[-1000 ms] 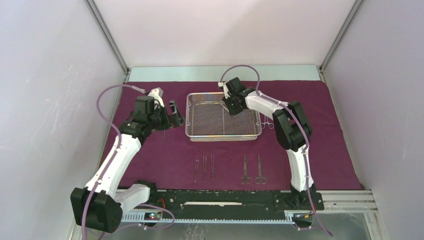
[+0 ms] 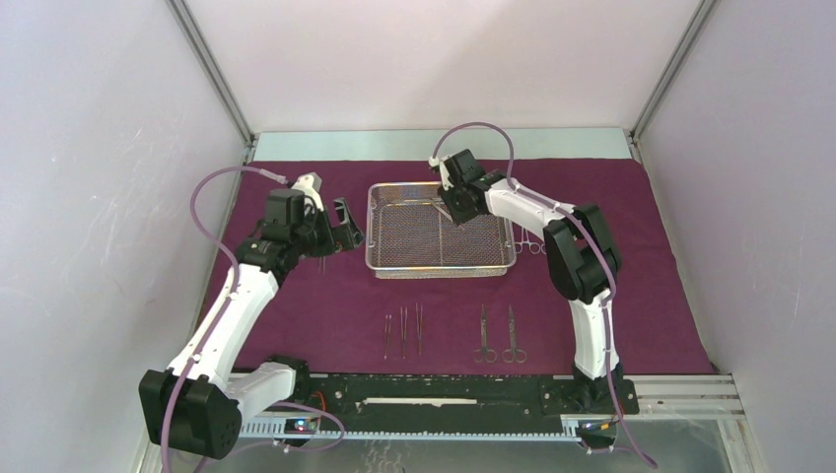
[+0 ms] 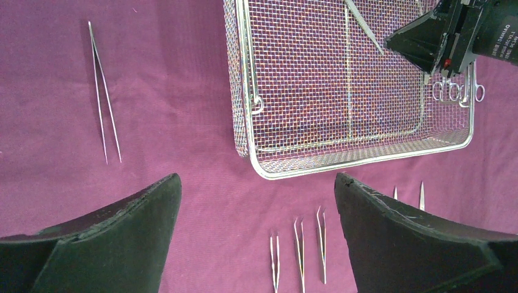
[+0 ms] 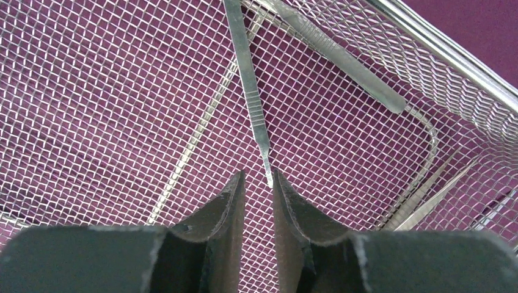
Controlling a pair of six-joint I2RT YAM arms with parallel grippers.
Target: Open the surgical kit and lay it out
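The wire-mesh tray (image 2: pixel 414 246) sits mid-cloth. My right gripper is over it, fingertips slightly apart at the narrow end of a flat metal handle (image 4: pixel 249 85), with nothing clearly held. A second handle (image 4: pixel 360 76) and tweezers (image 4: pixel 427 201) also lie in the tray. My left gripper stands open left of the tray, above the cloth, near long tweezers (image 3: pixel 101 91).
Several tweezers (image 2: pixel 404 333) and two scissors (image 2: pixel 483 350) are laid out along the front of the cloth. Ringed instruments (image 2: pixel 528 245) lie at the tray's right side. The far right of the cloth is clear.
My right arm has shifted slightly, its elbow a little right and toward the front, the gripper still over the tray. My left arm has not moved.
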